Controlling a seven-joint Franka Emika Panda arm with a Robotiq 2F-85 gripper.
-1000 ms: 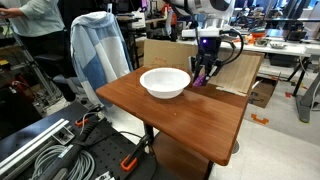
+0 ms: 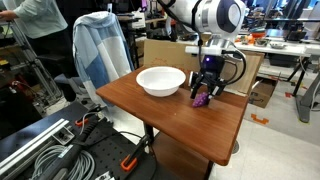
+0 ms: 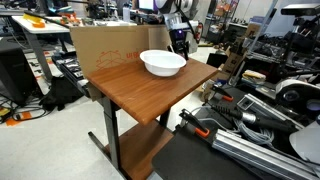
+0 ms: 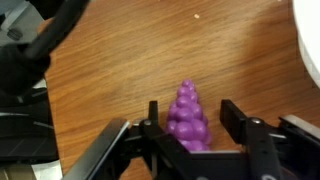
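A purple object (image 4: pixel 187 125) shaped like a small bunch of grapes lies on the wooden table (image 4: pixel 110 80). In the wrist view it sits between the two fingers of my gripper, which stand apart with a gap on either side. In exterior view 1 my gripper (image 2: pixel 203 92) reaches down to the purple object right of the white bowl (image 2: pixel 160 80). The bowl stands upright and looks empty. In exterior view 2 the bowl (image 3: pixel 163 63) hides the purple object.
A cardboard panel (image 2: pixel 165 53) stands along the table's back side. The front half of the tabletop (image 2: pixel 180 122) is clear. The bowl's edge (image 4: pixel 307 40) is close on the right in the wrist view.
My gripper and the purple object have come down and nearer to the camera. The bowl now sits slightly farther left than about a second ago.
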